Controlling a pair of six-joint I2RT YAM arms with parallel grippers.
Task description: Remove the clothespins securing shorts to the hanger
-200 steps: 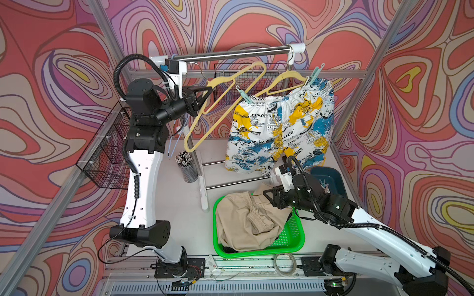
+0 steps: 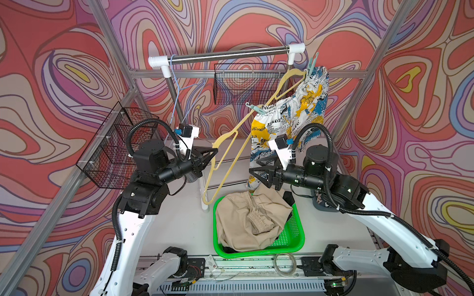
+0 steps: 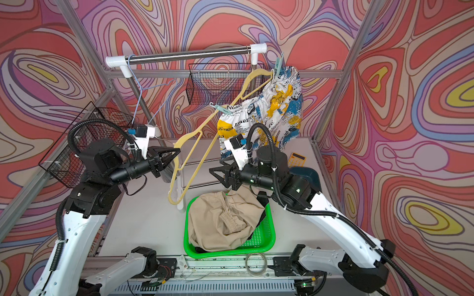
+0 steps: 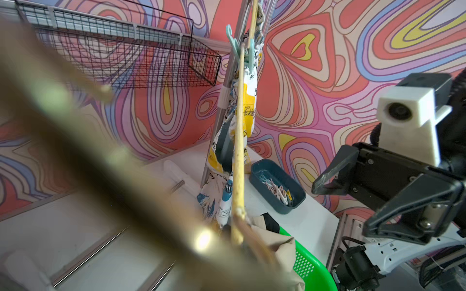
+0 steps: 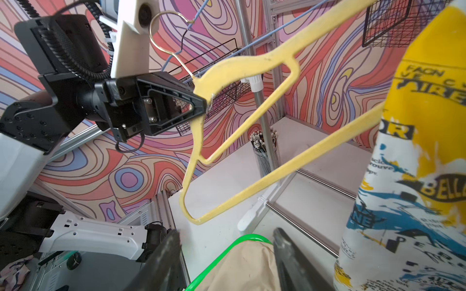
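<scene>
My left gripper (image 2: 214,150) is shut on the neck of a yellow hanger (image 2: 229,164), which slants up to the right; the right wrist view shows the fingers around the hanger (image 5: 252,64). Patterned white, yellow and blue shorts (image 2: 291,118) hang at the right. One teal clothespin (image 2: 255,108) grips their near waistband corner, and another clothespin (image 2: 311,65) sits at the far corner, by a second yellow hanger (image 2: 287,75) near the rod. In front of the shorts' lower part, my right gripper (image 2: 254,165) stands part open with nothing between its fingers, apart from both clothespins.
Below lies a green basket (image 2: 217,236) with beige cloth (image 2: 252,222). A dark blue bin (image 4: 291,208) holding loose clothespins is at the right. A blue hanger (image 2: 175,98) hangs left on the rod (image 2: 227,55). Wire baskets line the back and left.
My left gripper has come down with the yellow hanger, which now slants more steeply. The shorts have swung and bunched to the right. My right gripper has risen and moved left.
</scene>
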